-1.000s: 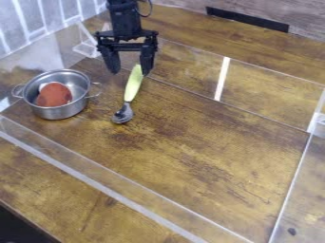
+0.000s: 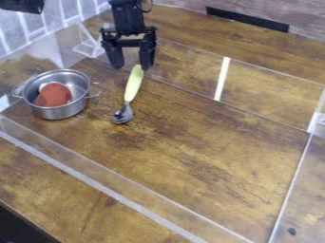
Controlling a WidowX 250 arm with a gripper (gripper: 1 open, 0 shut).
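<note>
My black gripper (image 2: 129,55) hangs at the top middle of the camera view, its two fingers spread open with nothing between them. Just below it a spoon (image 2: 132,87) with a pale yellow-green handle lies on the wooden table, its metal end toward the front. To the left stands a steel pot (image 2: 74,107) with two side handles, holding a reddish-orange round item (image 2: 55,95).
The wooden table (image 2: 191,171) is clear across the front and right. Clear strips or panels (image 2: 223,80) mark its surface and edges. A pale ribbed surface lies at the upper left.
My gripper has shifted slightly up and to the right, away from the spoon's handle. The spoon and pot have not visibly moved.
</note>
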